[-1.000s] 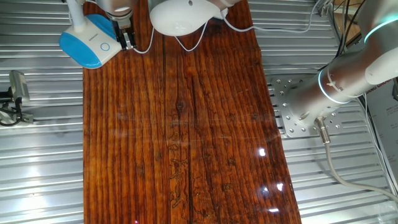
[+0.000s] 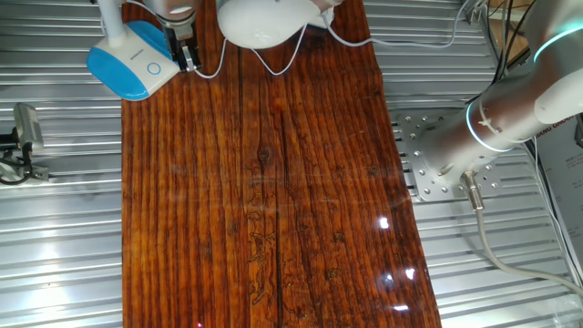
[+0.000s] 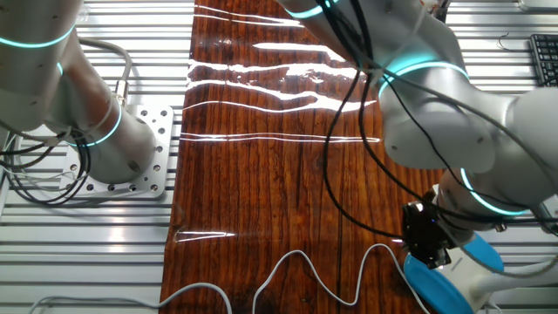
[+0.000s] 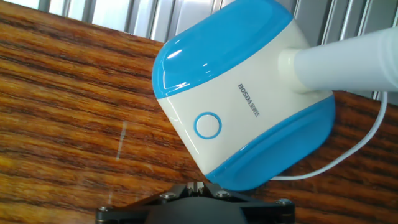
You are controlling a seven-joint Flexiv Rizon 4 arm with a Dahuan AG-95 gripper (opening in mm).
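A lamp with a blue and white base [image 4: 230, 106] stands at the table's edge, its white stem [image 4: 348, 65] rising to the right in the wrist view. On the white strip of the base is a round blue-ringed button [image 4: 208, 126]. My gripper is shut, its fingertips together just off the near corner of the base, with nothing seen between them. In exterior view 1 the gripper [image 2: 191, 66] points down beside the lamp base [image 2: 137, 62], on its right. Whether the fingers touch the base cannot be told.
The wooden table [image 2: 264, 200] is bare over most of its length. A white cable [image 3: 305, 262] winds across it from the lamp. Ribbed metal decking [image 2: 59, 228] flanks the table, and a small grey device [image 2: 27, 128] is mounted at the left.
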